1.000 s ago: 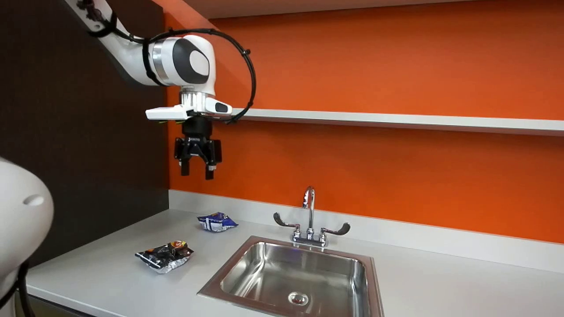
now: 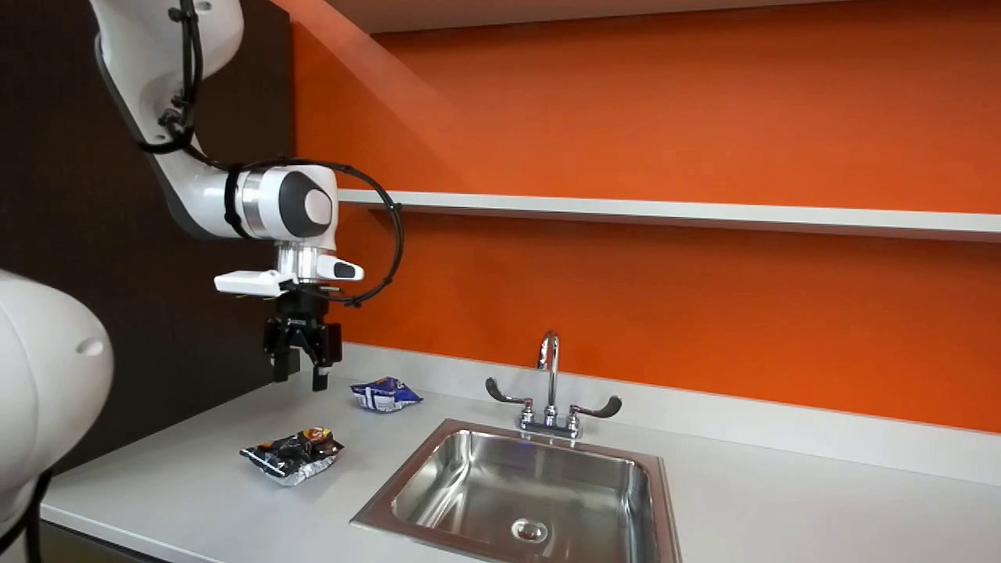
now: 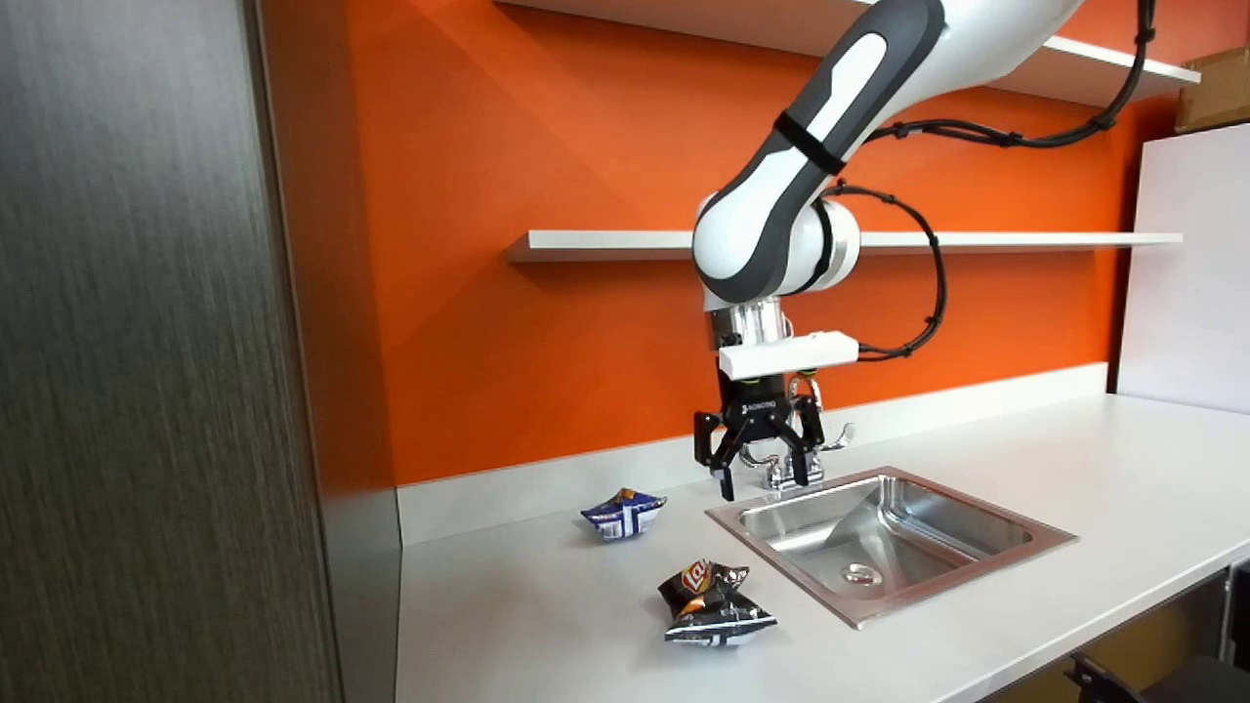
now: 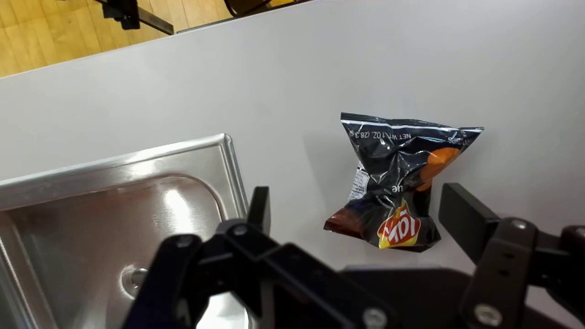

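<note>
A black Lay's chip bag (image 2: 295, 456) lies on the counter to the left of the sink. Farther back, near the wall, rests a blue chip bag (image 2: 385, 394); the wrist view does not show it. My gripper (image 2: 301, 377) hangs open above the counter, pointing down and touching neither bag. Seen from the wrist, the black bag (image 4: 396, 181) appears past and partly between the spread fingers, closer to the right one. From the other side, the gripper (image 3: 764, 490) stands higher than both the black bag (image 3: 712, 607) and the blue bag (image 3: 624, 515).
A steel sink (image 2: 413, 519) is set into the counter, with a faucet (image 2: 551, 385) behind it. A white shelf (image 2: 657, 212) runs along the orange wall. A dark panel (image 3: 141, 351) closes off the left end. Bare counter (image 3: 504, 621) surrounds the bags.
My gripper has come down and shifted left in exterior view 1, standing lower over the counter. Both bags lie where they were, and the fingers remain apart.
</note>
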